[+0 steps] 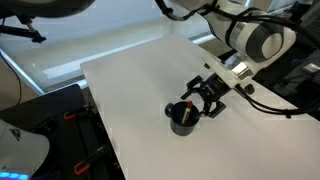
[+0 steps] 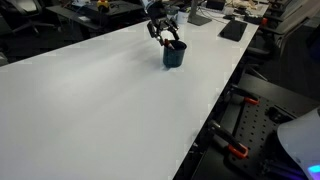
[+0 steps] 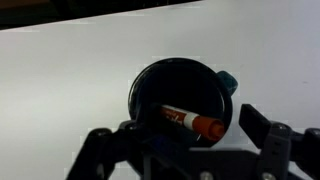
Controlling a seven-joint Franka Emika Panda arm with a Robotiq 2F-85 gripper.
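Observation:
A dark mug stands upright on the white table, and its handle shows in the wrist view. Inside the mug leans a marker-like stick with a white, orange-lettered body and a red-orange end near the rim. My gripper is open, close over the mug's far side in exterior view 1. In the wrist view the fingers stand wide apart at the lower edge, with the mug's opening between and beyond them. Nothing is held. The lower part of the stick is in shadow.
The white table is clear around the mug. Behind the arm, dark cables and equipment lie near the table's edge. A black frame with red-orange knobs stands off the table's side.

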